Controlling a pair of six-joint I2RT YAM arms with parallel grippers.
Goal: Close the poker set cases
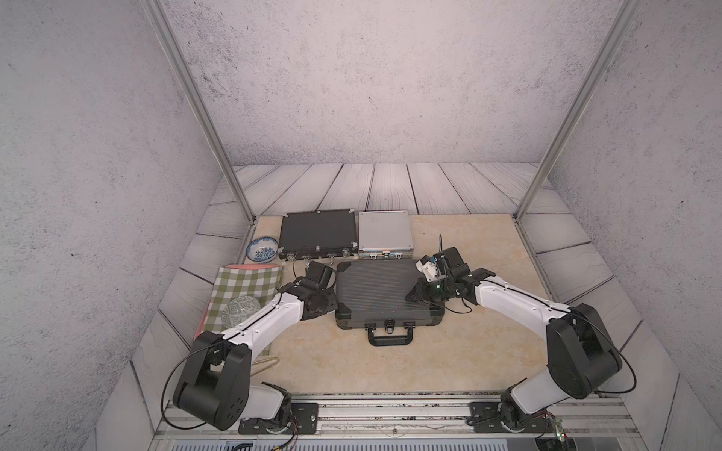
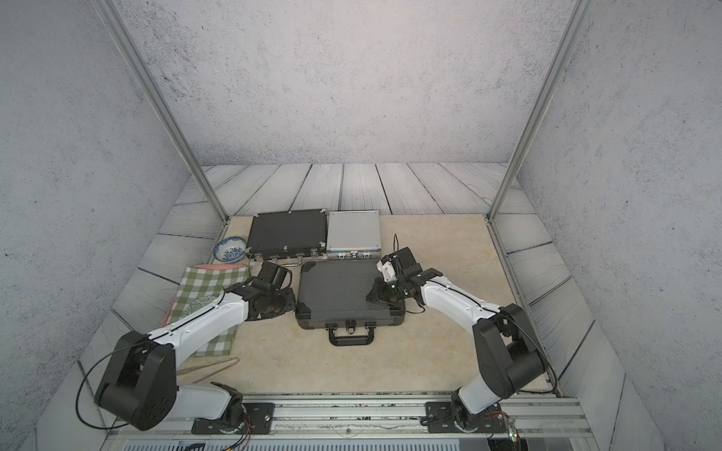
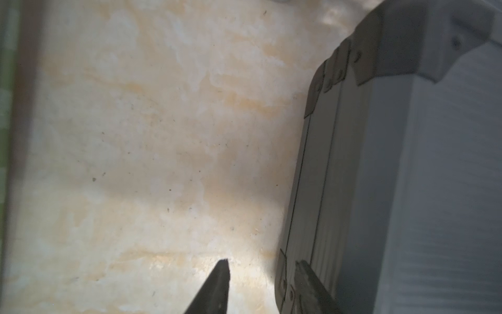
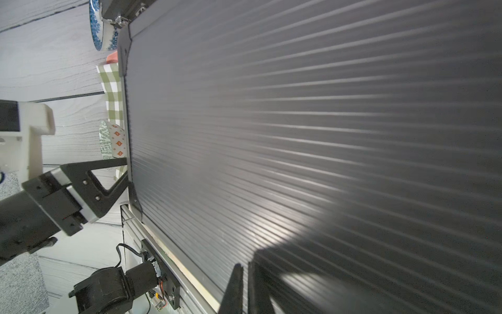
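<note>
The dark ribbed case lies flat at the middle of the table with its lid down, its handle facing the front. My left gripper is part open beside the case's left side wall, with nothing seen between its fingers. Above the right part of the lid is my right gripper, shut with nothing between its fingers; whether it touches the lid I cannot tell. Behind it, a black case and a silver case stand side by side, both with lids down.
A blue-patterned bowl sits at the back left. In front of it lies a green checked cloth with a round patterned item on it. The right side of the table and the strip before the handle are clear.
</note>
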